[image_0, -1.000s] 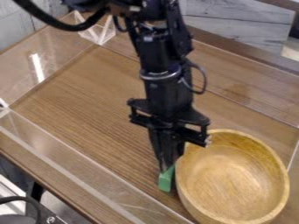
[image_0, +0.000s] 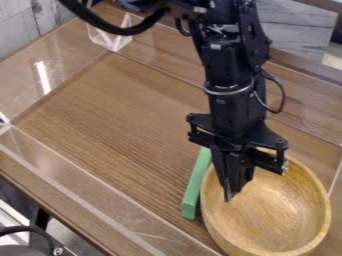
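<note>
My gripper (image_0: 235, 176) is low at the right of the camera view, its fingertips over the rear left rim of a yellow oval bowl (image_0: 274, 218). A green bar-like object (image_0: 194, 197) lies just left of the bowl, its upper end partly behind the gripper. Whether anything is between the fingers is hidden; how far they stand apart is unclear.
The wooden table (image_0: 94, 135) is mostly clear to the left and middle. A clear plastic object (image_0: 110, 28) stands at the back left. A raised edge runs along the back right.
The arm has moved right and slightly up, from above the green object toward the bowl's rim. More of the green object now shows.
</note>
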